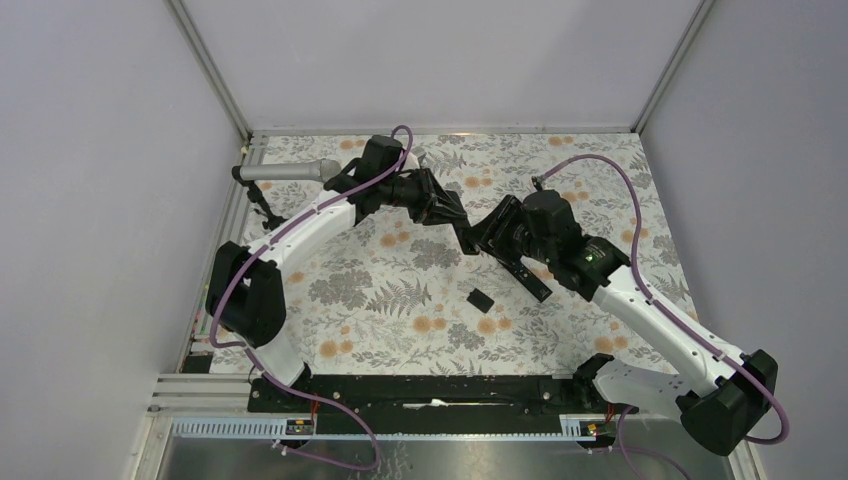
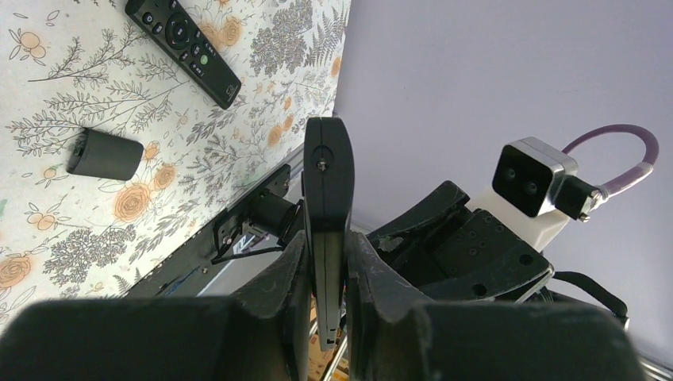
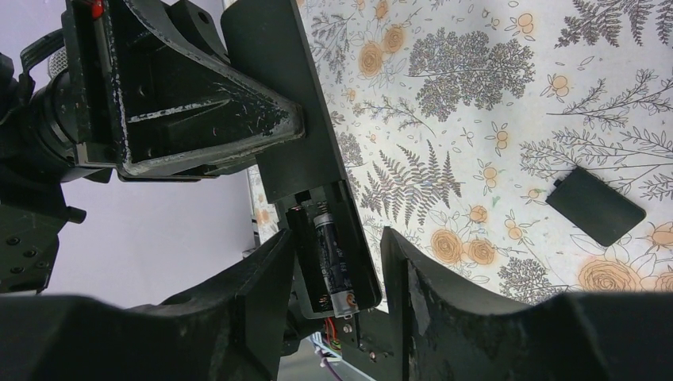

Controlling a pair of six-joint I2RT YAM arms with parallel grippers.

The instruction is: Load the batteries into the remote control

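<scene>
My left gripper [image 1: 436, 205] is shut on a black remote, its open battery bay showing in the right wrist view, with one battery [image 3: 334, 262] visible inside. My right gripper is beside the bay's lower end, its two fingers apart on either side in that view; whether they touch the remote is unclear. A small black battery cover [image 1: 480, 300] lies on the table, also seen in the left wrist view [image 2: 103, 155].
A second black remote [image 2: 182, 51] lies on the floral table [image 1: 360, 290], partly under the right gripper from above. The table's left and front middle are clear; walls surround the workspace.
</scene>
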